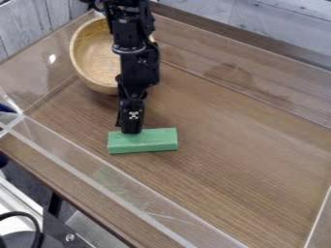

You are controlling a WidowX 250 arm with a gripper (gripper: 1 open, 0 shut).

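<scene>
A black robot arm hangs down from the top of the view, its gripper [131,122] low over the wooden table, just at the back left edge of a green block [142,140]. The block lies flat. The fingers are dark and small; nothing is seen held between them. Whether they touch the block is unclear.
A round tan bowl [91,56] sits behind the arm at the upper left. The table [239,155] is bare to the right. Dark cables and objects lie beyond the table's edge at the lower left.
</scene>
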